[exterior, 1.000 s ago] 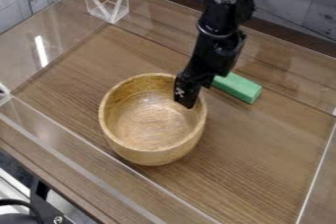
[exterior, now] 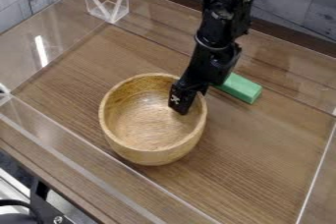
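Note:
My black gripper [exterior: 187, 94] reaches down from the top centre to the right rim of a wooden bowl [exterior: 144, 126], its fingers open at the rim near the back right. A green block [exterior: 239, 87] lies on the table just right of the gripper, partly behind the arm. Whether the fingers touch the rim is hard to tell.
The wooden table [exterior: 262, 159] is clear at the right front and left of the bowl. A clear plastic stand [exterior: 109, 5] stands at the back left. The table's edges show at left and back.
Compared with a second ago, my gripper sits a little differently at the bowl's rim, shifted slightly left and down. The bowl and green block look unmoved.

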